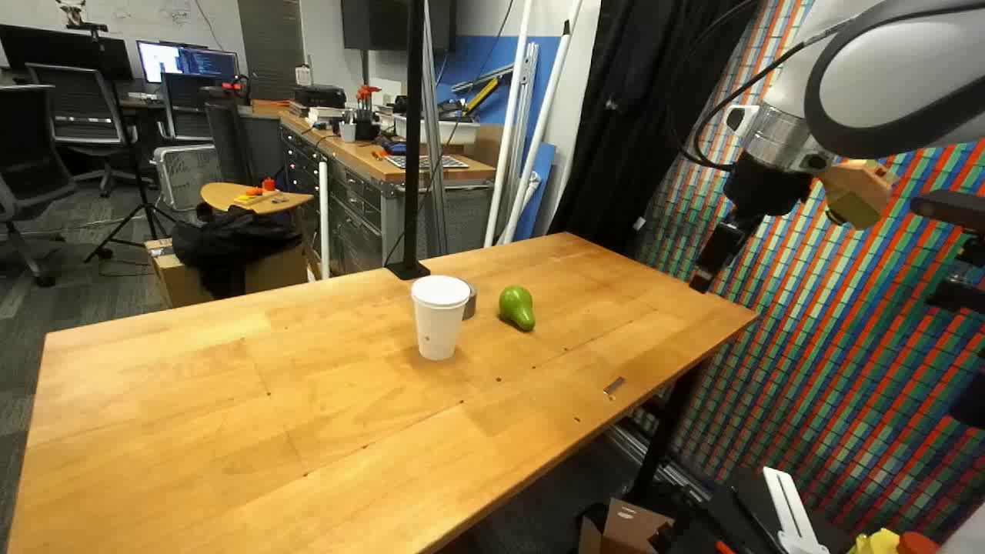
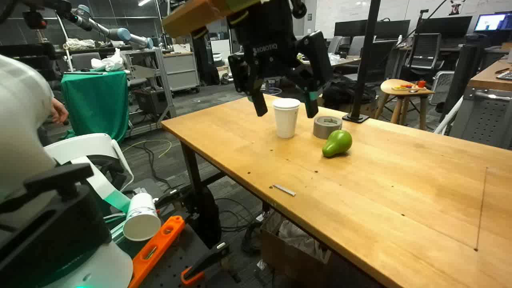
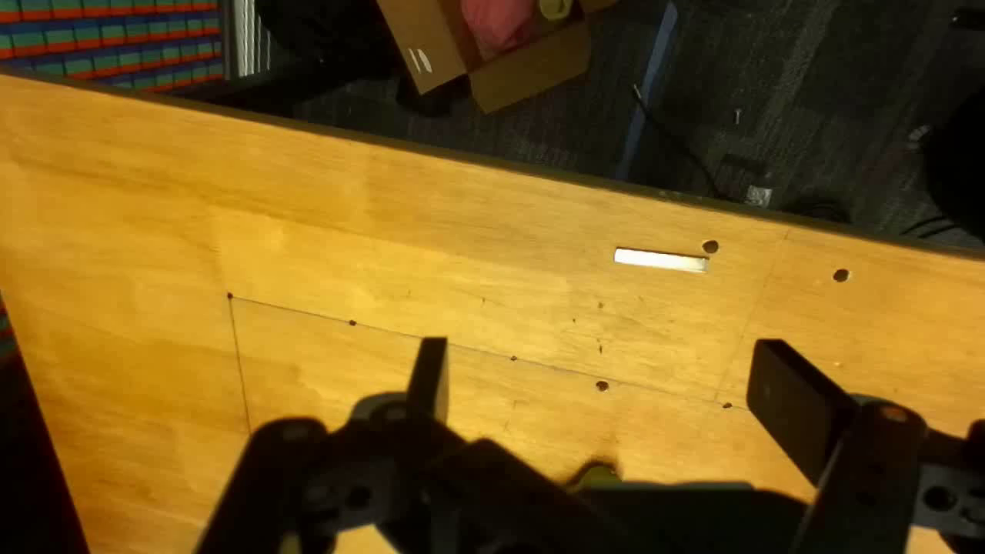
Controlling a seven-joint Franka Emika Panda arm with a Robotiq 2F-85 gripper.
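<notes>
My gripper (image 2: 287, 106) is high above the table, its fingers wide apart and nothing between them. In the wrist view both fingers (image 3: 429, 383) frame bare wood. A green pear (image 1: 517, 308) lies on its side on the tabletop. Only a sliver of the pear (image 3: 598, 475) shows at the bottom of the wrist view, mostly hidden by the gripper body. Close by stand an upright white paper cup with a lid (image 1: 439, 320) and a grey roll of tape (image 2: 327, 127). From the second exterior view, the tape sits between cup and pear.
A thin metal strip (image 3: 660, 260) lies near the edge of the wooden table (image 2: 422, 177). At another edge, a black post (image 1: 412, 185) rises from the table. Much of the wood is clear. An open cardboard box (image 3: 531, 69) is on the floor beyond the edge.
</notes>
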